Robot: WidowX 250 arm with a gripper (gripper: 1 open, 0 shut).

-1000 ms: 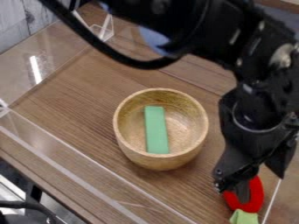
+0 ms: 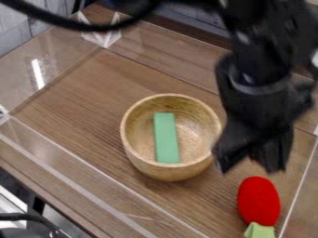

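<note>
The black gripper (image 2: 258, 149) hangs large and blurred over the right of the table, above a red object (image 2: 258, 204) with a pale green part (image 2: 258, 231) at the bottom right. The red object lies on the table, clear of the fingers. Nothing shows held in the gripper, which is shut. A wooden bowl (image 2: 139, 152) in the middle holds a green rectangular block (image 2: 165, 138).
The wooden table (image 2: 87, 102) has free room to the left of and behind the bowl. Black cables or hardware lie at the lower left edge. The arm hides much of the back right.
The gripper has risen away from the red object, uncovering it, and is now blurred. The bowl and green block have not moved.
</note>
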